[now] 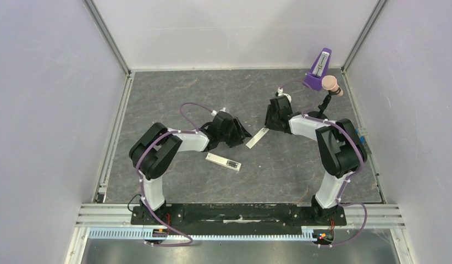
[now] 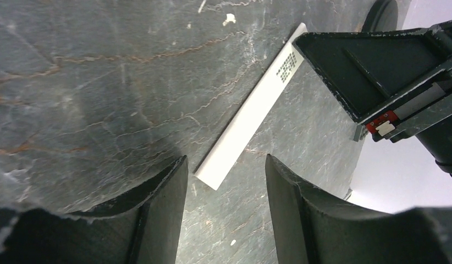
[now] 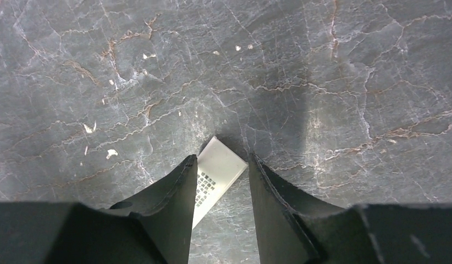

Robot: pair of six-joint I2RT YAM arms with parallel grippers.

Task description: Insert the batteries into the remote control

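A slim white strip with a dotted grid at one end [image 2: 246, 121] lies on the grey table. My right gripper is at its dotted end, shut on it. My left gripper is at the plain end, fingers apart on either side, holding nothing. A white remote [image 1: 217, 159] with a dark opening at one end lies nearer the front in the top view. I cannot make out batteries.
A purple stand [image 1: 313, 81] and a pink cylinder on a black mount [image 1: 329, 83] stand at the back right. The table's left and front parts are largely clear.
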